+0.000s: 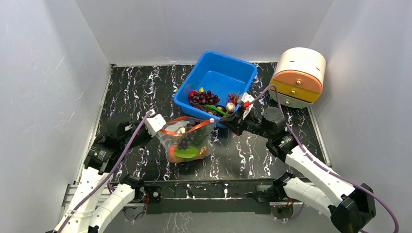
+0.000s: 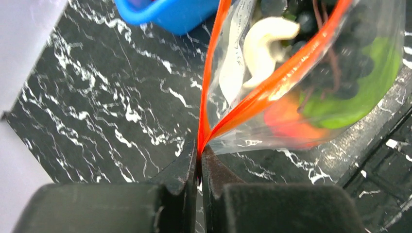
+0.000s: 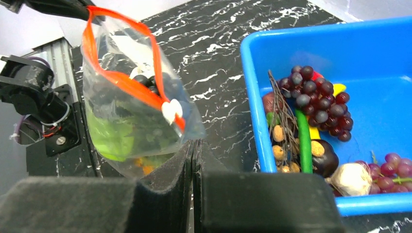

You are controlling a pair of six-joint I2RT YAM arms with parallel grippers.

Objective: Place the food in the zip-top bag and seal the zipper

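A clear zip top bag [image 1: 188,142] with an orange rim stands bulging between my arms. Inside it are a pale curved piece [image 2: 265,46], dark grapes [image 2: 335,73], a green piece and an orange-red piece. My left gripper is shut on one end of the orange rim, where both sides of the mouth meet. From there the mouth gapes toward the far end. A white slider [image 3: 171,110] sits on the rim near that end. My right gripper is shut close by the bag's clear side, below the slider; nothing shows between its fingers.
A blue bin [image 1: 214,57] stands behind the bag, holding dark grapes [image 3: 320,99], a green pod [image 3: 303,141], a garlic bulb [image 3: 353,178] and other food. A small drawer cabinet [image 1: 297,77] is at the back right. The marble surface at left is clear.
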